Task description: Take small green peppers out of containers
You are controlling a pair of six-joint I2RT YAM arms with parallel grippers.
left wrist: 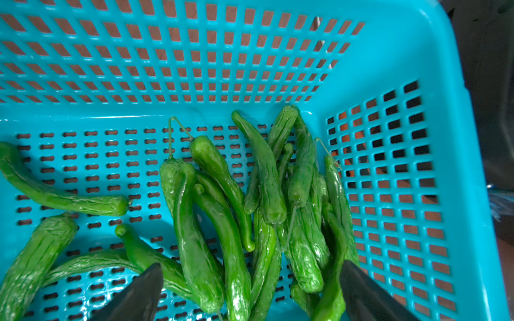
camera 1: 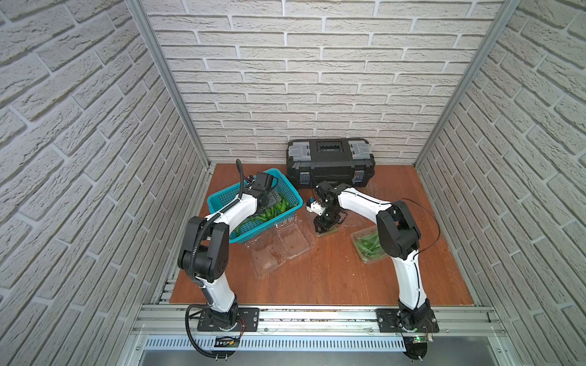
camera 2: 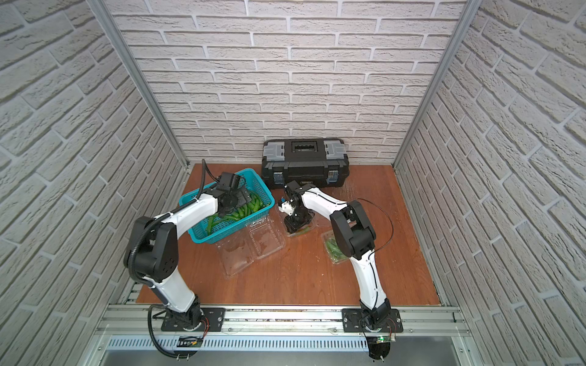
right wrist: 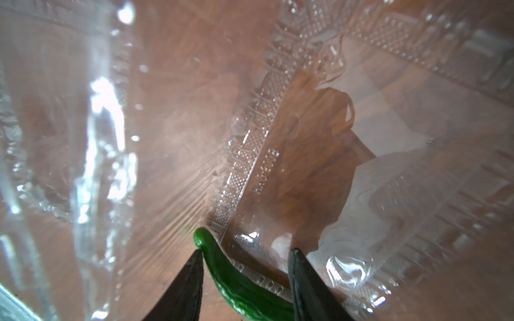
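Observation:
One green pepper (right wrist: pixel 241 291) lies along the near edge of a clear container (right wrist: pixel 249 155) in the right wrist view. My right gripper is partly open above it, a finger either side, with gaps showing; one finger covers part of the pepper. In the left wrist view, a blue basket (left wrist: pixel 465 160) holds several green peppers (left wrist: pixel 225 235). Over them my left gripper stands wide open inside the basket, its fingers apart and the peppers below between them. Another clear container (camera 1: pixel 364 261) at the right holds several peppers (camera 1: pixel 369 244).
Empty clear open containers (camera 1: pixel 268 257) lie in front of the basket. A black toolbox (camera 1: pixel 329 159) stands against the back wall, close behind the right arm. The front middle of the wooden table (camera 1: pixel 335 280) is free.

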